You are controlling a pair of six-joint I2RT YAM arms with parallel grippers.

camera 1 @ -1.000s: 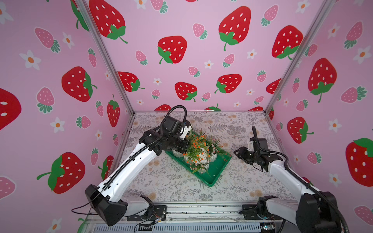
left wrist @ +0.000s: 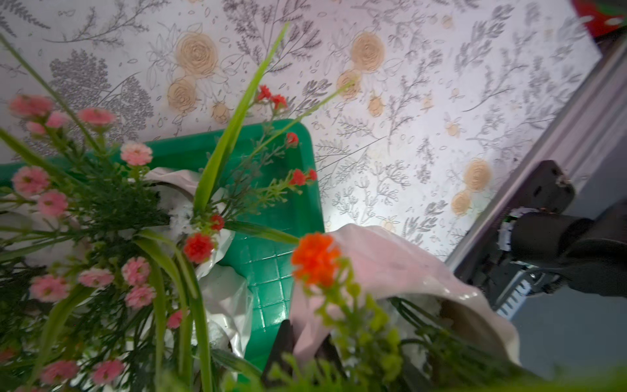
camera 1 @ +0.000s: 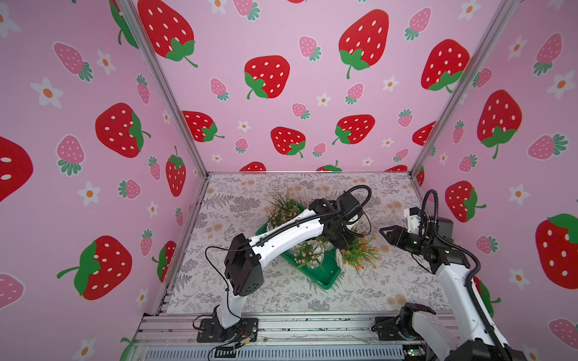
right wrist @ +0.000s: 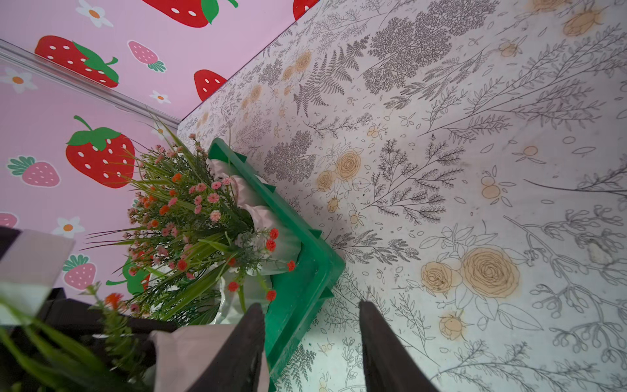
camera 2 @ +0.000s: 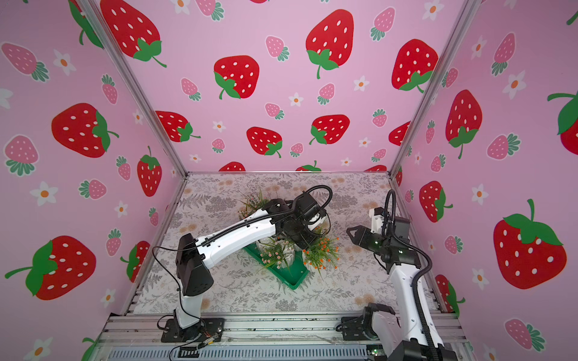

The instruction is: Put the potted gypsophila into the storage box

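Note:
My left gripper (camera 1: 342, 242) is shut on the rim of a whitish-pink pot of orange gypsophila (camera 1: 360, 252). In the left wrist view, that held pot (left wrist: 405, 264) leans over at the side of the green storage box (left wrist: 303, 163). The top left view puts its orange flowers over the right end of the box (camera 1: 325, 278). Several other potted plants with pink and red flowers (right wrist: 202, 222) stand in the box. My right gripper is open and empty, to the right of the box. The held pot's underside is hidden.
Bare box floor (left wrist: 264, 297) shows at the near right end. My left arm (camera 1: 289, 236) crosses above the box and covers part of the plants. Patterned table (right wrist: 470, 196) lies clear between the box and the right wall.
My left gripper has swung rightward with the orange-flowered pot, from above the box's left and middle to its right end. My right arm has drawn back to the right.

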